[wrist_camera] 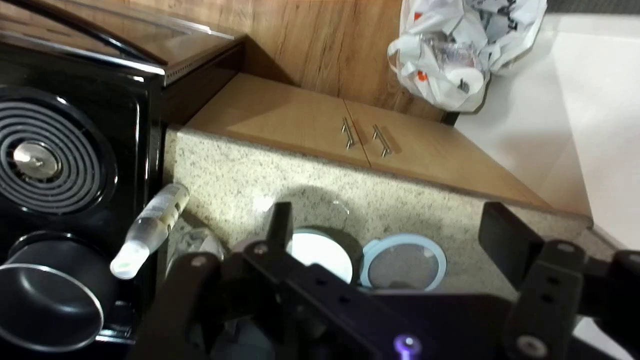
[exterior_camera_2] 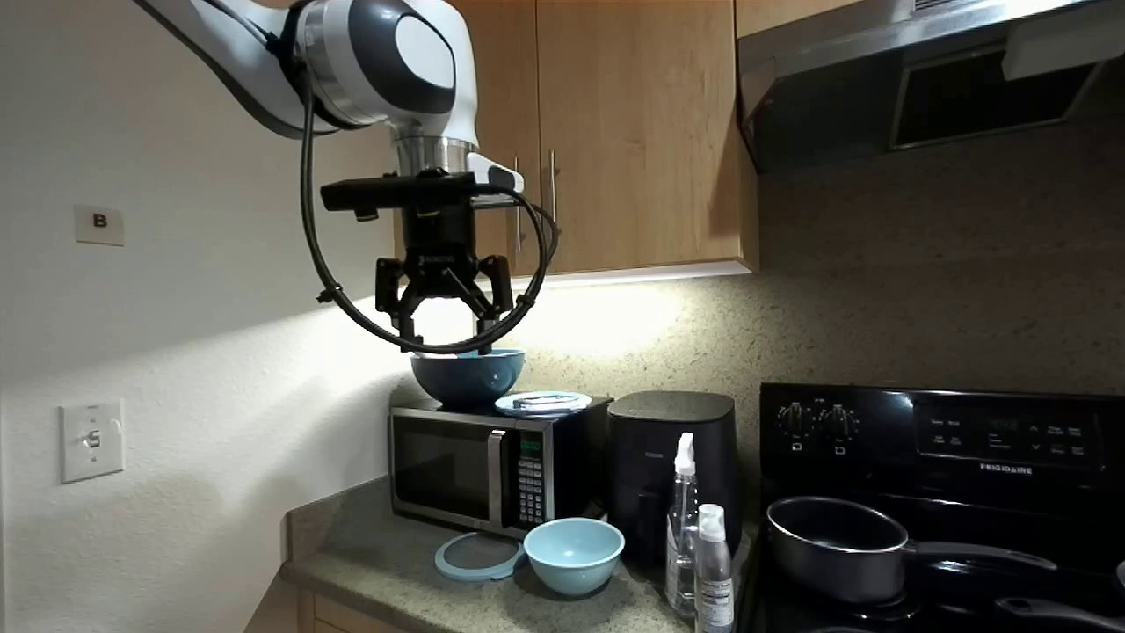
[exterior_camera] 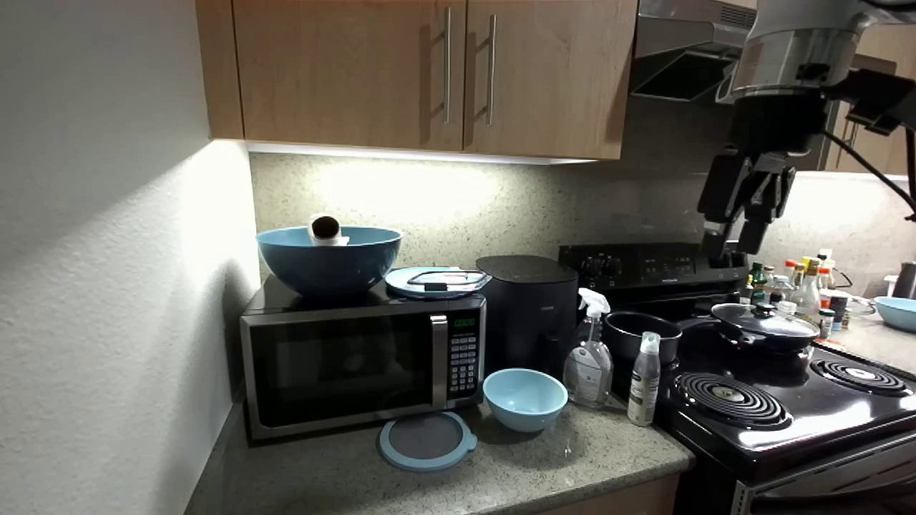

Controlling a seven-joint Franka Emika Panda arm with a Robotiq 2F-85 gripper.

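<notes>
My gripper [exterior_camera_2: 451, 348] hangs high above the counter with its fingers wide apart and nothing between them. In the wrist view its two fingertips [wrist_camera: 280, 225] stand far from each other over the counter. On the counter, a light blue bowl [exterior_camera: 524, 400] sits empty and upright in front of the air fryer. Beside it a round lid with a blue rim [exterior_camera: 464, 442] lies flat before the microwave. From above, my gripper partly covers the bowl [wrist_camera: 321, 255], while most of the lid [wrist_camera: 439, 259] shows between the fingers.
The microwave [exterior_camera: 343, 365] carries a large dark blue bowl [exterior_camera: 330, 266] and a plate [exterior_camera: 403, 283]. Right of the small bowl stand a spray bottle [exterior_camera: 588, 369] and a slim bottle [exterior_camera: 643, 386]. Beyond is the stove with a pot [exterior_camera_2: 833, 554]. The counter's front strip is clear.
</notes>
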